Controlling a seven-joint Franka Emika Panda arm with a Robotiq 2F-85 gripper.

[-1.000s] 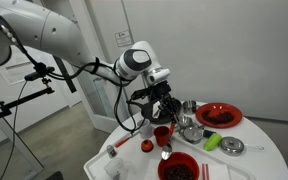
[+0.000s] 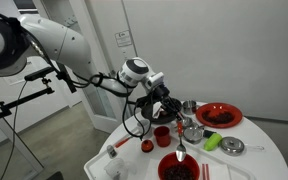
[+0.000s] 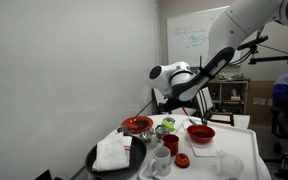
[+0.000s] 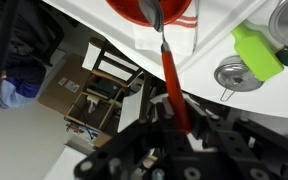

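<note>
My gripper (image 2: 179, 122) is shut on the red handle of a spoon (image 2: 180, 151), whose metal head hangs downward. In the wrist view the red handle (image 4: 174, 90) runs up from between the fingers, and the spoon's head lies in front of a red bowl (image 4: 134, 8). From the first exterior view, the spoon's head appears over the back rim of the red bowl (image 2: 166, 167), which holds dark, small contents. Whether the head touches the bowl cannot be told. The second exterior view shows the bowl (image 3: 200, 139) below the gripper.
Near the bowl stand a red mug (image 2: 162, 136), a white mug (image 3: 161, 160), a tomato-like red object (image 3: 182, 160) and a clear container (image 3: 230, 166). A green object (image 4: 256, 53), a lidded pan (image 2: 232, 146), a red plate (image 2: 236, 116) and a black pan (image 3: 134, 155) lie further out.
The spoon has swung to the right in the first exterior view, from beside the red mug to over the bowl's back rim. It stays in my gripper, and the arm has shifted slightly.
</note>
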